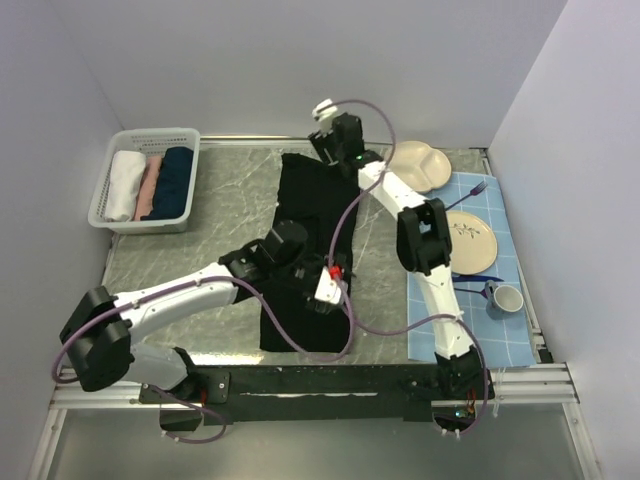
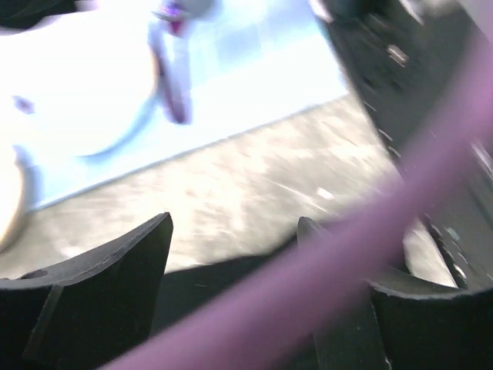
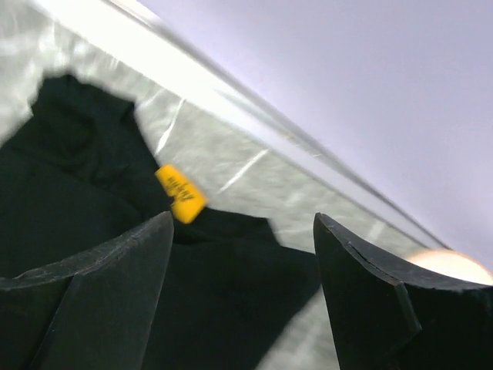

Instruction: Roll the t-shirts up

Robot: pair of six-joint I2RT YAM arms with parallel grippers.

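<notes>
A black t-shirt [image 1: 312, 196] lies as a long strip down the middle of the table, from the back edge to the front. Over its front half hangs my left gripper [image 1: 330, 295], its fingers spread; in the left wrist view dark cloth [image 2: 204, 287] shows below the fingers, partly behind a blurred purple cable. My right gripper [image 1: 325, 155] is open at the cloth's far end. The right wrist view shows the shirt [image 3: 223, 297] between and below its fingers, with a yellow tag [image 3: 182, 193] on the collar. Neither gripper visibly grips cloth.
A white basket [image 1: 187, 222] with rolled cloths stands at the back left. On the right are a blue checked mat [image 1: 505, 345], a plate [image 1: 470, 242], a mug [image 1: 503, 299] and a divided dish [image 1: 420, 166]. Bare table lies left of the shirt.
</notes>
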